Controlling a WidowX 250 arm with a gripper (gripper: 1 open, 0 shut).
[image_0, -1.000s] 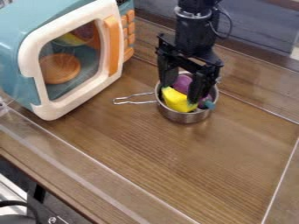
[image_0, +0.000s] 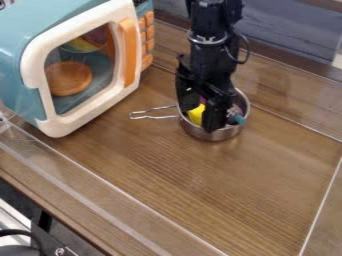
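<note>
My black gripper (image_0: 211, 100) reaches down into a small metal pot (image_0: 229, 129) with a wire handle pointing left. It stands open around the pot's contents: a yellow piece (image_0: 197, 114) shows at its left and a small teal piece (image_0: 235, 117) at its right. The gripper hides much of the pot's inside, and I cannot tell whether it touches anything.
A toy microwave (image_0: 40, 45) with an orange plate (image_0: 68, 77) inside stands at the left. The wooden table (image_0: 201, 200) is clear at the front and right. A wall is behind.
The gripper has moved down and slightly left into the pot, now hiding the purple piece and part of the yellow one.
</note>
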